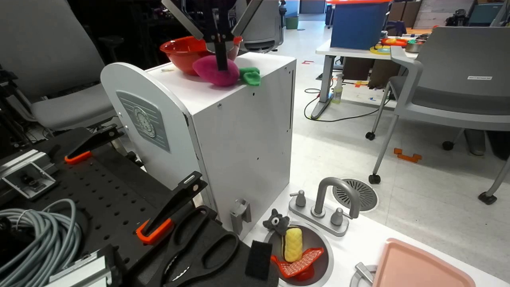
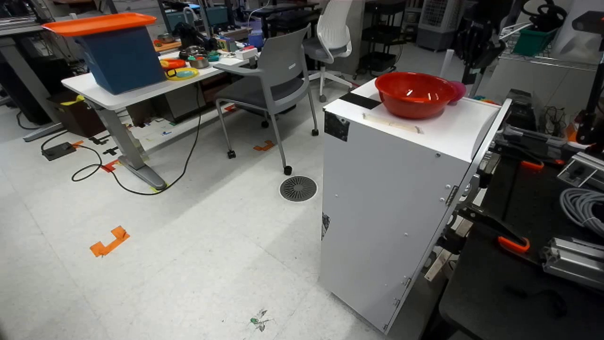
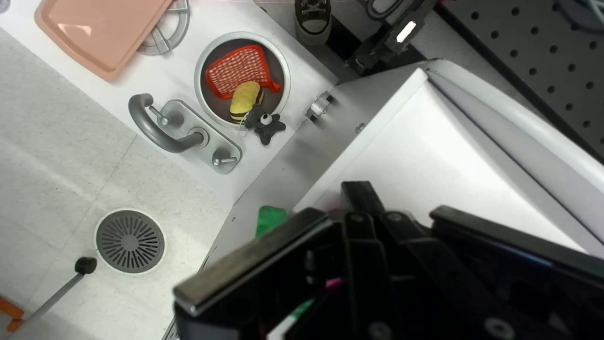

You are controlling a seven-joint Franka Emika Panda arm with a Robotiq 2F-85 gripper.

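Note:
On top of the white cabinet (image 1: 248, 110) lies a magenta plush vegetable (image 1: 205, 71) with green leaves (image 1: 250, 75). My gripper (image 1: 222, 69) is shut in front of the plush in exterior view 1; whether it touches cannot be told. Nothing shows between its fingers. Behind them stands a red bowl (image 1: 179, 53), seen fully in exterior view 2 (image 2: 416, 93) with part of the plush (image 2: 458, 90) beside it. In the wrist view the gripper hides most of the plush, leaving some green (image 3: 270, 218) at the cabinet's edge.
Below the cabinet, a toy sink (image 3: 204, 73) holds a yellow item (image 3: 244, 99), a red patterned piece (image 3: 235, 73) and a grey plush (image 3: 266, 124). A faucet (image 3: 170, 136) and a pink tray (image 3: 104, 34) are nearby. The cabinet's curved end panel (image 1: 153, 114) rises above its top.

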